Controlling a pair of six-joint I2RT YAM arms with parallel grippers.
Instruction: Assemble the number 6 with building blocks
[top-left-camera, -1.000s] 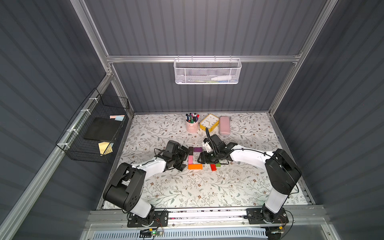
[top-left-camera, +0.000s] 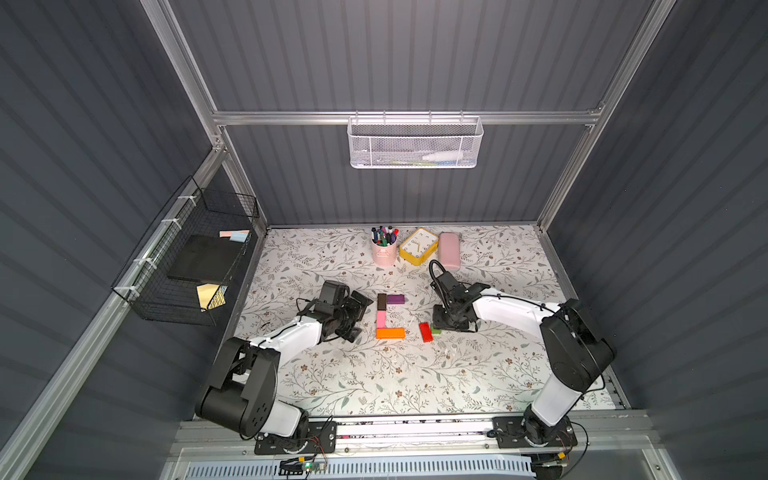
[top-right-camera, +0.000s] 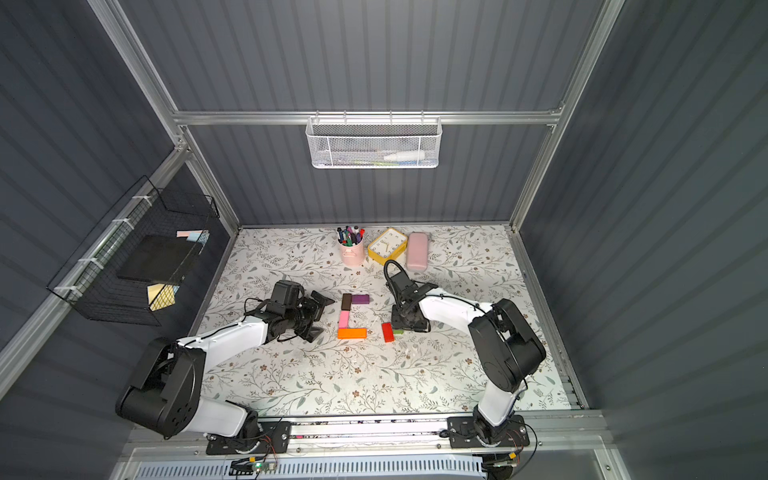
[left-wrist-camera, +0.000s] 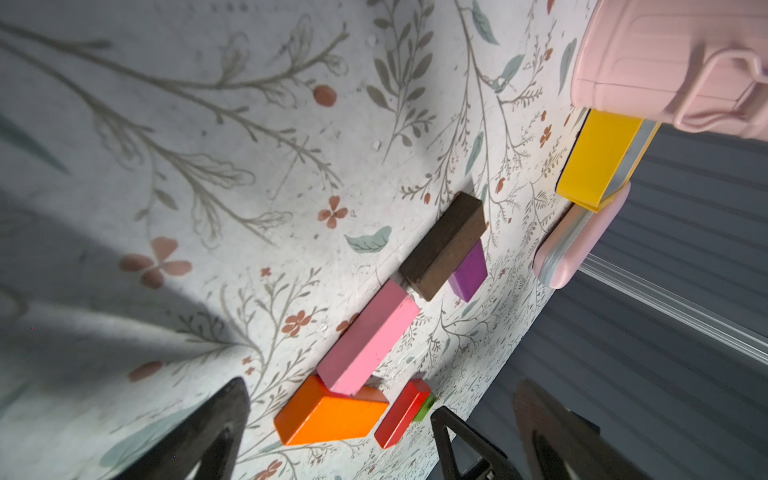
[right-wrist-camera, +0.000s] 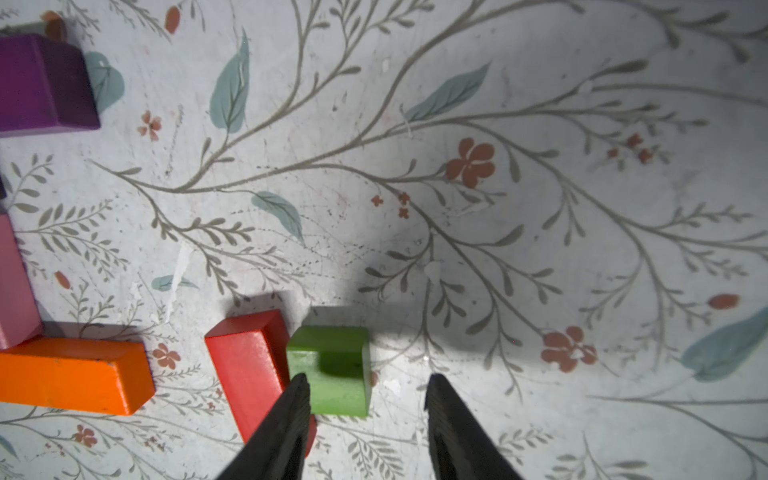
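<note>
A column of a dark brown block (top-left-camera: 381, 301) and a pink block (top-left-camera: 381, 319) stands on the table. A purple block (top-left-camera: 396, 299) extends right from its top, an orange block (top-left-camera: 390, 333) from its bottom. Further right, a red block (right-wrist-camera: 248, 372) lies slightly tilted beside a green block (right-wrist-camera: 329, 376). My right gripper is part open above the green block's right side, with nothing held; its left finger (right-wrist-camera: 288, 424) overlaps the red and green blocks in the right wrist view. My left gripper is open and empty, left of the column.
At the back stand a pink pen cup (top-left-camera: 384, 254), a yellow clock (top-left-camera: 418, 245) and a pink case (top-left-camera: 449, 250). A black wire basket (top-left-camera: 192, 256) hangs on the left wall. The front of the table is clear.
My right gripper has moved right, from near the orange block to over the green one. My left gripper has drawn back a little to the left. The blocks look unmoved.
</note>
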